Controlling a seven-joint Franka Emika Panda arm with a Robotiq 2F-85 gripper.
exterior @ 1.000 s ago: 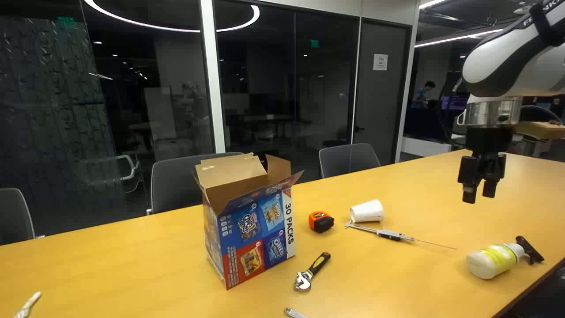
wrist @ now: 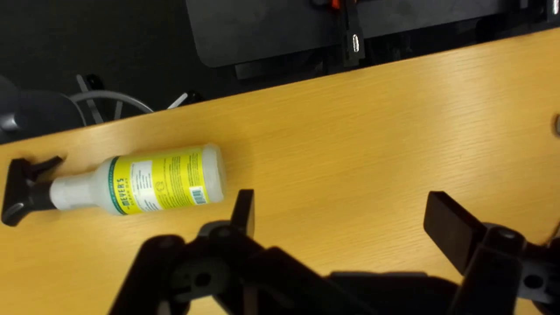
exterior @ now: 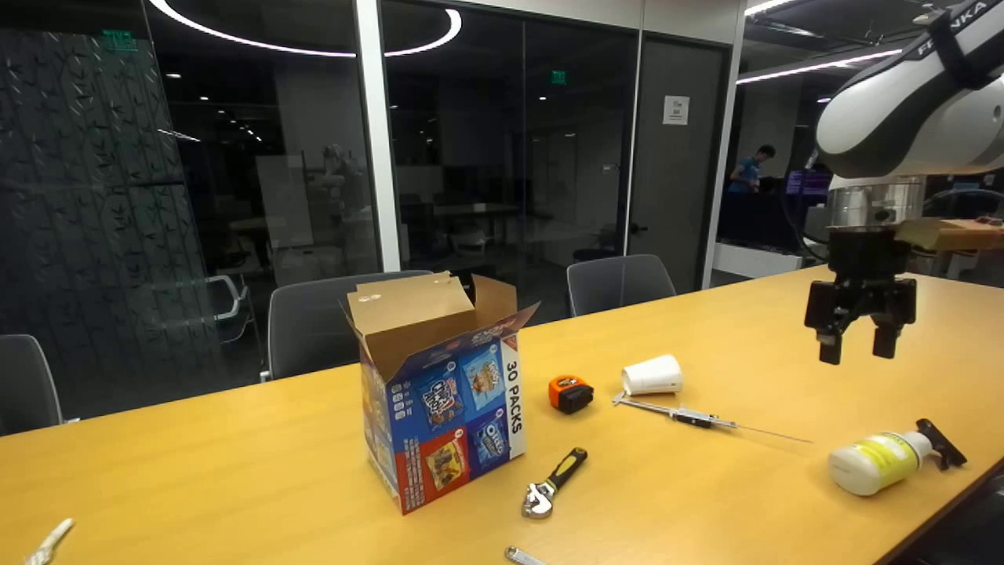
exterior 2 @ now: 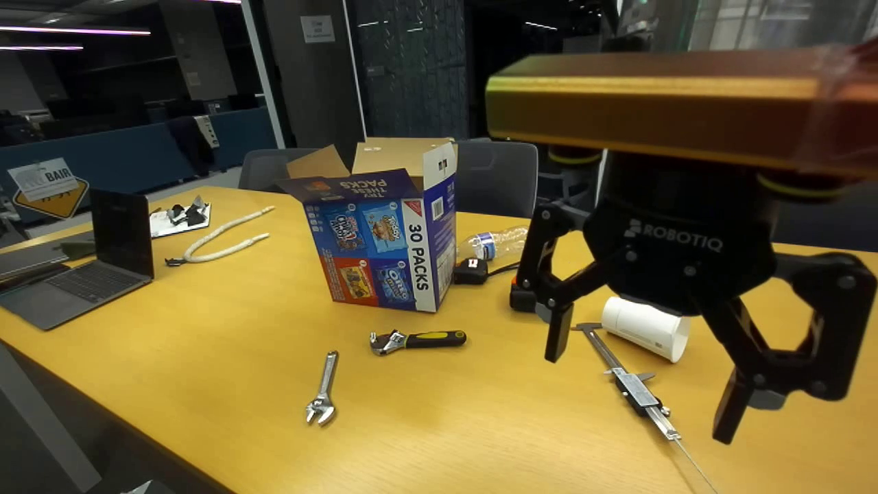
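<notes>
High over the table, my gripper (exterior 2: 638, 399) stands open, its fingers wide apart with nothing between them. In the wrist view a spray bottle (wrist: 157, 181) with a yellow label lies on its side, left of my fingers and apart from them. A caliper (exterior: 698, 417) rests beside a white cup (exterior: 653, 376) tipped on its side. An orange and black tape measure (exterior: 570, 394) sits between the cup and an open snack box (exterior: 452, 414). Two wrenches lie in front of the box: a black-and-yellow-handled wrench (exterior 2: 420, 339) and a plain metal wrench (exterior 2: 326, 388).
A clear plastic bottle (exterior 2: 496, 243) and a black object (exterior 2: 470, 272) are beside the box. To the left are a laptop (exterior 2: 95, 263) and a pale rope (exterior 2: 215, 239). The table (wrist: 367, 136) is bare under my gripper; its edge runs past the spray bottle.
In exterior view 1, the gripper's fingers now appear farther apart, and the wrist has turned or shifted slightly. The objects on the table have stayed where they were.
</notes>
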